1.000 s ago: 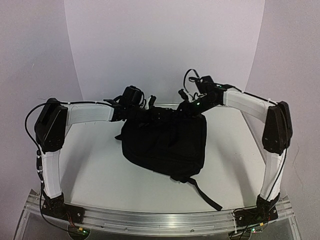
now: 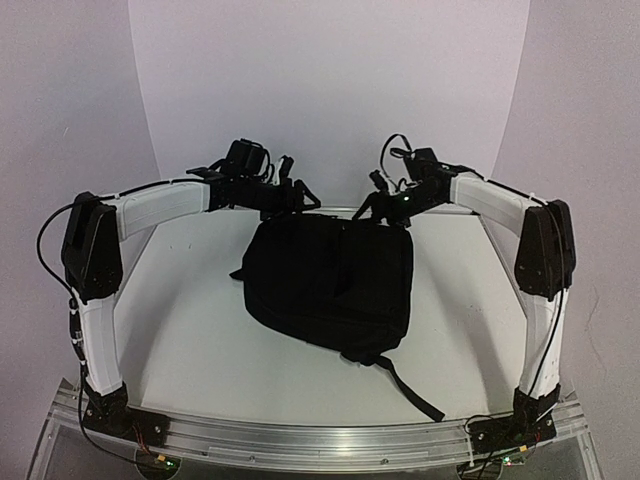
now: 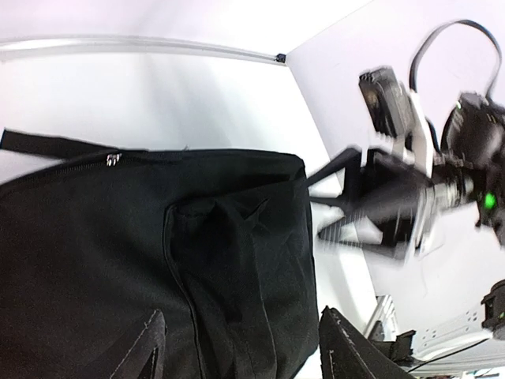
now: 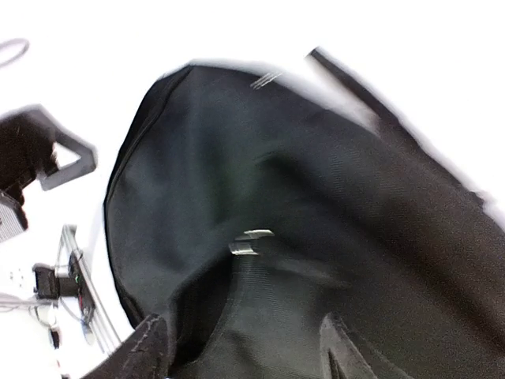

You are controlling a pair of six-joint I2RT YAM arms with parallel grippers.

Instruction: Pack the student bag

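Observation:
The black student bag [image 2: 330, 280] lies flat on the white table, with a loose strap [image 2: 412, 392] trailing from its near edge. At the bag's far edge, my left gripper [image 2: 310, 203] hovers, its fingers [image 3: 140, 353] spread wide with bag fabric seen below and nothing gripped. My right gripper [image 2: 366, 208] is above the far edge too, a short way to the right; its fingers [image 4: 351, 351] are apart. A fold or opening [image 3: 225, 237] and a zipper pull [image 3: 114, 159] show in the left wrist view. Whether anything is inside the bag cannot be seen.
Bare white table [image 2: 190, 320] lies left of the bag, and more is free on the right. Pale walls [image 2: 330, 100] enclose the back and sides. A metal rail [image 2: 320, 437] runs along the front. The two grippers are close together.
Both grippers have risen and moved away from me, from over the bag's upper part to its far edge. The right one was closer to the bag a second ago. The bag's outline looks the same.

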